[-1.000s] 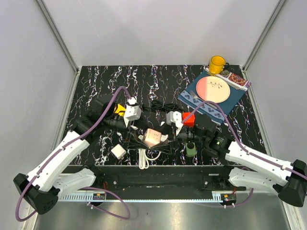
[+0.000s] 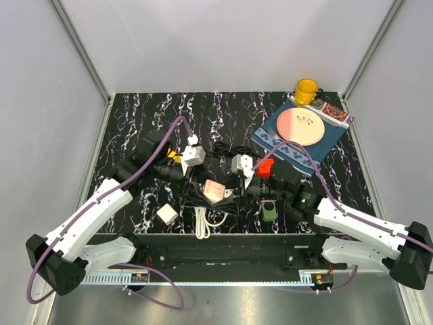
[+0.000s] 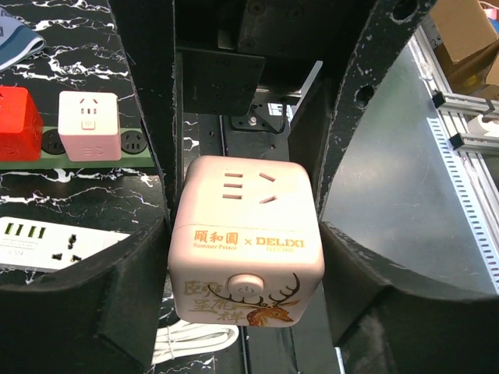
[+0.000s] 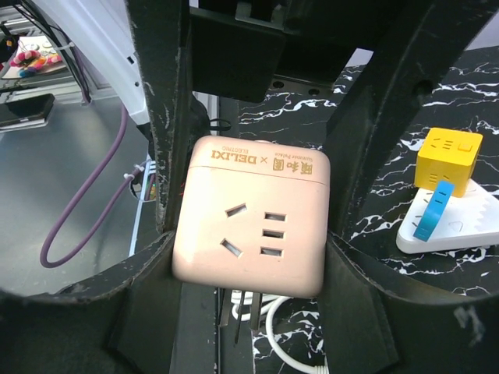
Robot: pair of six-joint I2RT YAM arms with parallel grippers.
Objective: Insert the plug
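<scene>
A pale pink cube plug [image 2: 214,191] with socket slots is held up between my two grippers near the front middle of the table. In the left wrist view, the cube [image 3: 245,241] fills the gap of my left gripper, a finger against each side. The right wrist view shows my right gripper also around the cube [image 4: 253,210], with its metal prongs [image 4: 256,310] showing below. Another pink cube [image 3: 89,125] and a red cube [image 3: 17,125] sit on a green strip. A white power strip [image 3: 54,243] lies nearby.
A yellow cube [image 4: 447,160] and a blue piece [image 4: 433,210] are on a white strip [image 4: 460,226]. White cable [image 2: 202,223] lies below the grippers. A plate [image 2: 300,126] and yellow mug [image 2: 306,91] stand at the back right.
My left gripper has shifted slightly right, toward the cube. The right gripper has moved a little left; the cube stays almost in place between them.
</scene>
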